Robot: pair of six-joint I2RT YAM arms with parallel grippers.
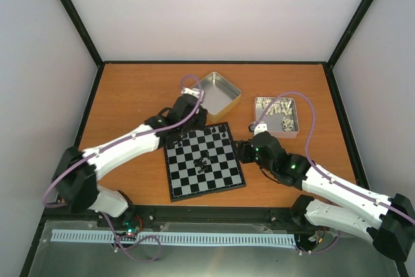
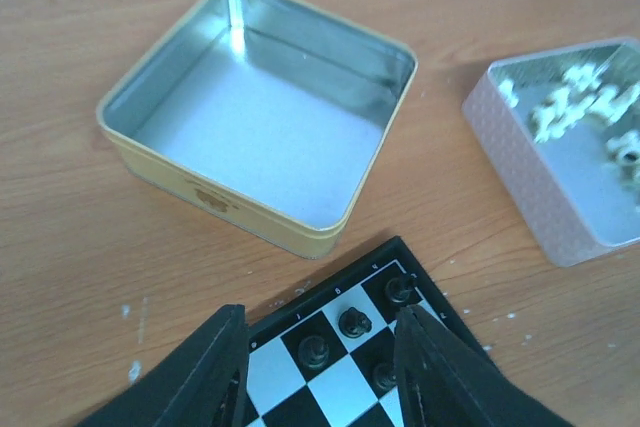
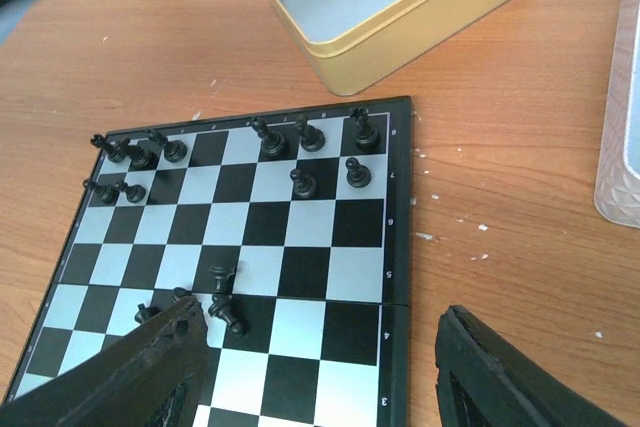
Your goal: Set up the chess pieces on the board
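Observation:
The chessboard [image 1: 205, 167] has black pieces along its back ranks, among them a pawn [image 3: 357, 173] and a rook [image 3: 365, 129], plus several more, some apparently lying, near the middle [image 3: 226, 313]. My left gripper is over the board's back part, fingers apart with nothing seen held; pieces show below and between them. My right gripper stands open over the board's right side, nothing between its fingers.
A metal tin [image 2: 255, 112] sits behind the board. A box [image 1: 277, 128] of white pieces stands to the right. Bare wood [image 1: 130, 89] is free at the back left.

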